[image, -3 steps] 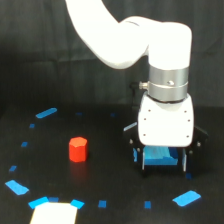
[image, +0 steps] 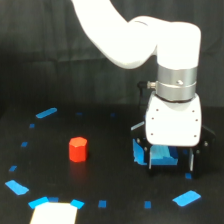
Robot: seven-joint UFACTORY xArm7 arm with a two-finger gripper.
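On the right side of the camera view, my white gripper (image: pixel 171 160) points down over a blue object (image: pixel 139 153) on the dark table. The hand covers much of that object, so its full shape is hidden; part of it shows left of the hand and part below. The dark fingers are hard to make out against the black surface, and whether they touch the blue object does not show. Well to the left of the gripper, a red block (image: pixel 78 150) with a hexagonal outline sits by itself.
A pale block-like object (image: pixel 53 213) is cut off by the bottom edge at left. Blue marks lie scattered over the black table, including a strip (image: pixel 186 198) at lower right. Between the red block and the gripper the table is clear.
My gripper has shifted slightly to the right, uncovering more of the blue object's left side. The red block has stayed in place.
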